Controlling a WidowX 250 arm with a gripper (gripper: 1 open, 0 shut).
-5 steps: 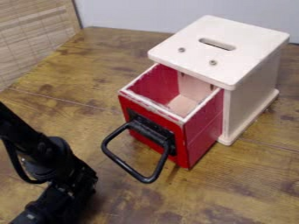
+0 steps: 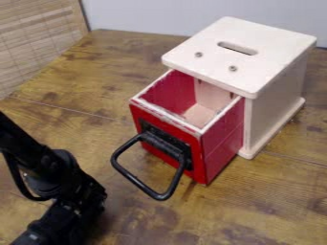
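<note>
A pale wooden box [image 2: 274,110] with a slotted top stands on the table. Its red drawer [image 2: 220,148] is pulled out toward the camera, with an empty-looking pale interior and a black looped handle [image 2: 163,189] on the front. The dark robot arm [image 2: 52,177] comes in at the lower left, left of the handle and apart from it. Its lower end runs into the bottom edge of the view, and the state of the fingers cannot be made out.
The wooden table [image 2: 102,77] is clear behind and right of the box. A woven mat or screen [image 2: 32,33] is at the upper left.
The arm at the lower left has shifted very slightly. The box and drawer have not moved.
</note>
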